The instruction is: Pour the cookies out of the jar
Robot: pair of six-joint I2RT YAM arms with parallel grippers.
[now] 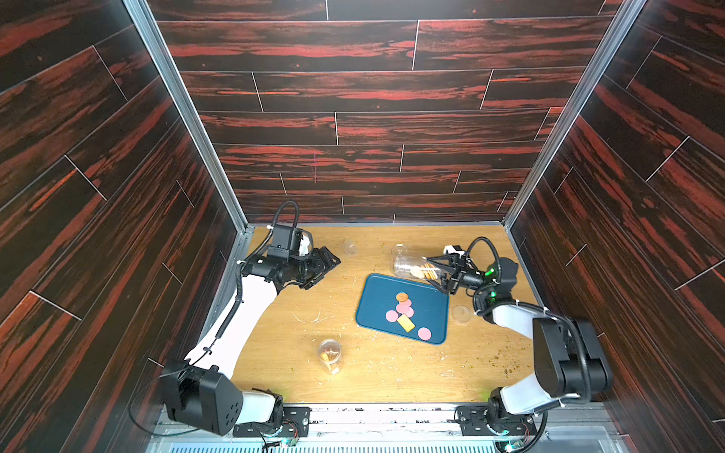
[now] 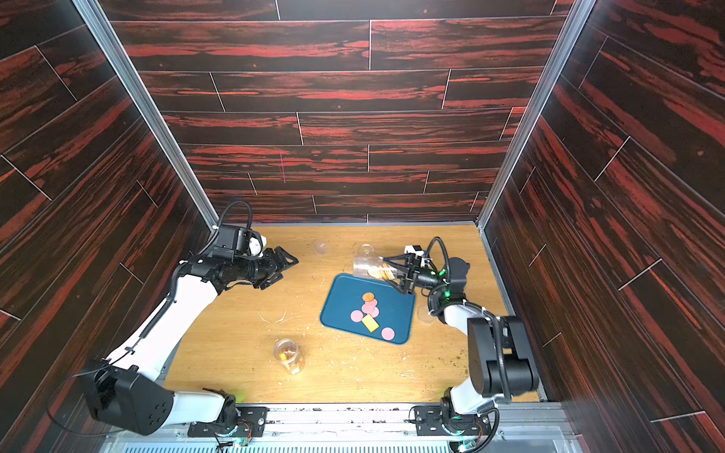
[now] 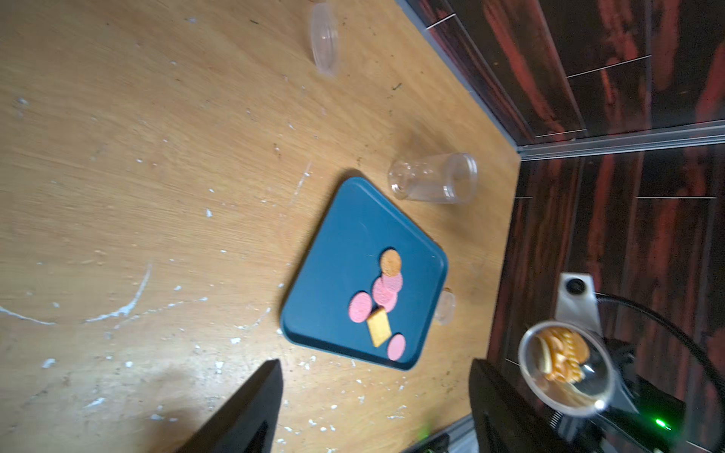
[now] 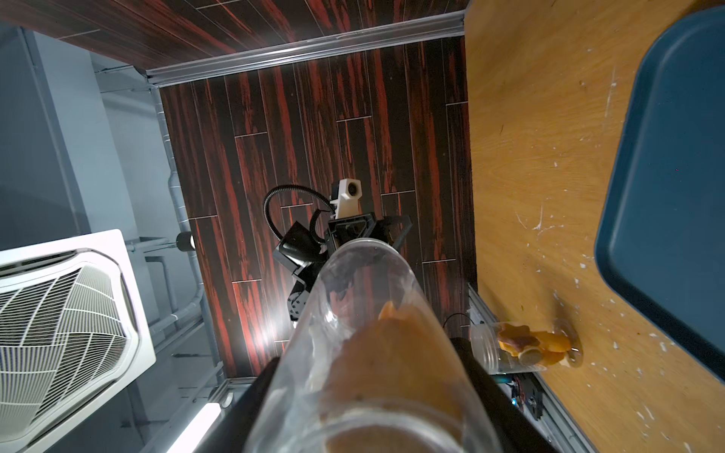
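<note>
A clear jar (image 1: 411,268) with cookies inside is held sideways above the back of the blue tray (image 1: 374,309) by my right gripper (image 1: 441,271), shut on it; its round mouth shows in the left wrist view (image 3: 566,358). Pink, orange and yellow cookies (image 1: 405,323) lie in the tray. My left gripper (image 1: 321,268) stands open and empty at the left, apart from the jar.
A second jar with cookies (image 1: 330,353) stands at the front left. An empty jar (image 3: 430,177) stands behind the tray. Clear lids (image 1: 349,247) lie at the back and right of the tray (image 1: 460,315). The left middle table is clear.
</note>
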